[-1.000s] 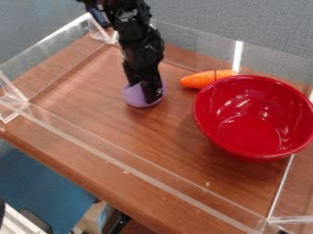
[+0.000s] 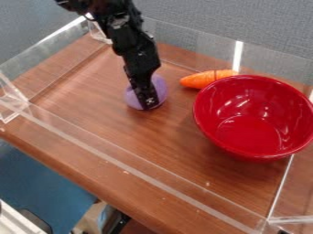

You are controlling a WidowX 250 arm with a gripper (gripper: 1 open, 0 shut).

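My black gripper (image 2: 146,90) reaches down from the top of the camera view onto a purple round object (image 2: 132,99) on the wooden table, its fingertips at that object. The fingers overlap it, and I cannot tell whether they are closed on it. An orange carrot (image 2: 206,79) lies to the right of it. A large red bowl (image 2: 254,117) stands on the right side of the table.
Clear plastic walls border the wooden tabletop (image 2: 98,137). The left and front parts of the table are bare. A grey wall stands behind.
The gripper has shifted slightly left and turned a little over the purple object. The carrot and bowl are unchanged.
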